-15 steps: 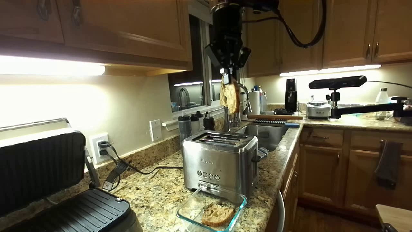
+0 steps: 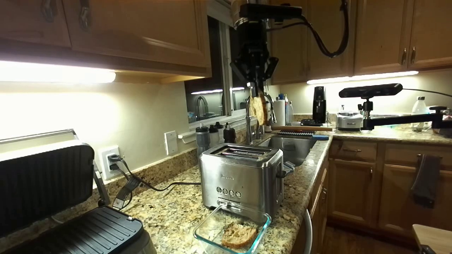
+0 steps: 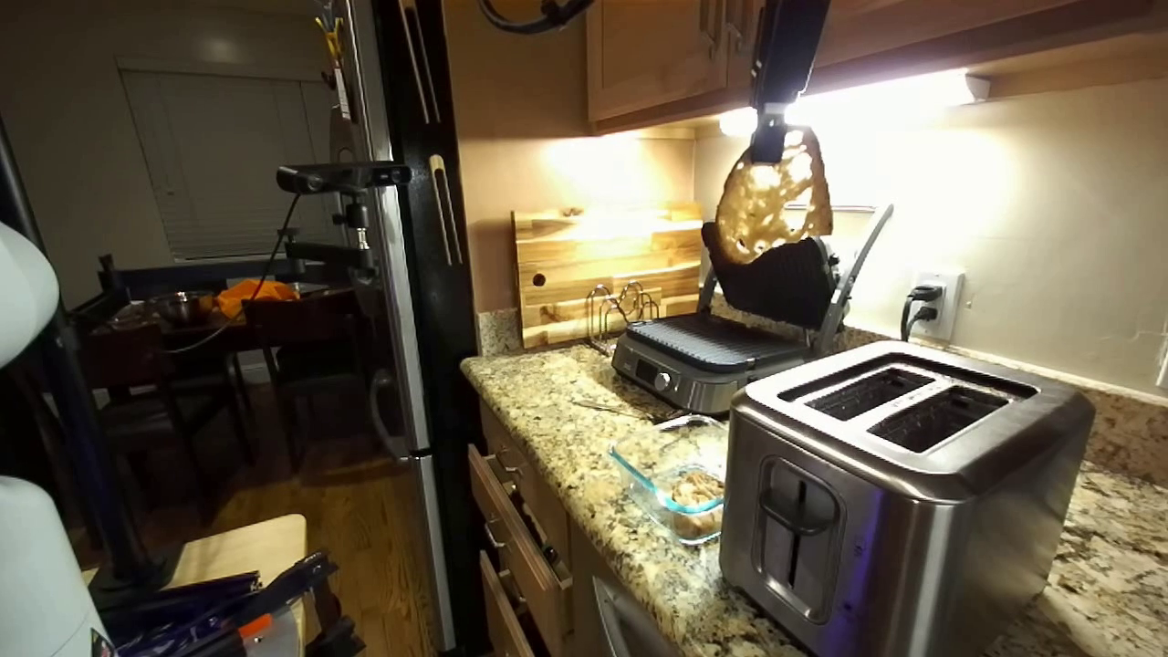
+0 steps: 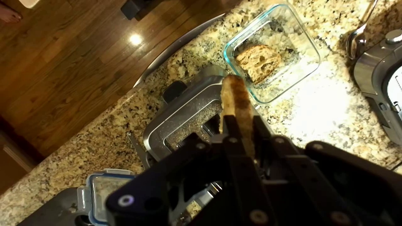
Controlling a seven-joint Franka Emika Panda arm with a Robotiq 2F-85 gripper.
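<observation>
My gripper [image 2: 256, 86] is shut on a bread slice [image 2: 258, 110], which hangs on edge in the air above the silver toaster [image 2: 237, 182]. In exterior view 2 the held slice [image 3: 773, 208] shows its broad, holed face, pinched at the top edge. From the wrist view, the slice [image 4: 236, 96] appears edge-on between the fingers. Both toaster slots [image 3: 947, 418] look empty in exterior view 2. A second bread slice [image 4: 258, 62] lies flat inside a glass dish [image 4: 272, 98] beside the toaster.
An open grill press [image 3: 712, 350] stands on the counter beyond the dish. Bottles [image 2: 203, 137] and the sink [image 2: 292, 148] lie past the toaster. A power cord [image 2: 169, 186] runs along the wall. Upper cabinets [image 2: 140, 34] overhang the counter's wall side.
The gripper and its bread slice have shifted slightly right in exterior view 1, and the slice has turned more edge-on there. Toaster and dish have stayed put.
</observation>
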